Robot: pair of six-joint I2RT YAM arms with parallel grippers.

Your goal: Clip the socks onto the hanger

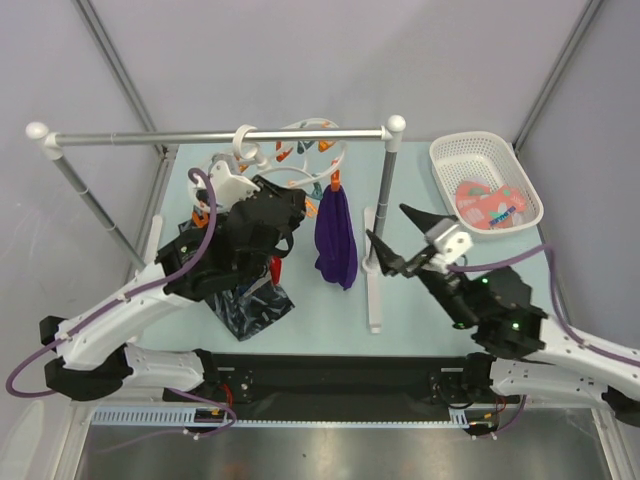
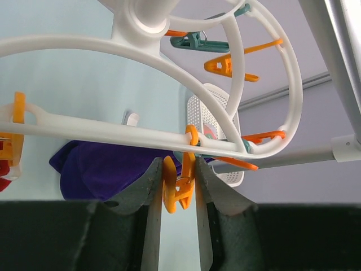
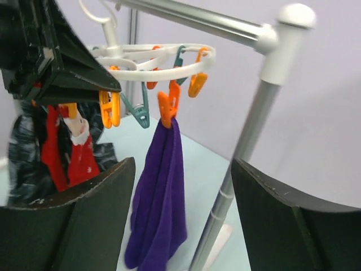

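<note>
A round white clip hanger (image 1: 330,160) hangs from the metal rail, carrying orange and teal clips. My left gripper is shut on an orange clip (image 2: 169,189) on the hanger's near rim. A purple sock (image 3: 159,197) hangs upright under an orange clip (image 3: 168,106); red and dark socks (image 3: 82,158) hang further left. My right gripper (image 1: 395,235) stands open at the right of the purple sock, near the right post, with nothing visible between its fingers.
The stand's right post (image 3: 254,127) is close in front of my right gripper. A white basket (image 1: 445,160) with pink items lies at the back right. Bare table (image 1: 480,280) shows below it.
</note>
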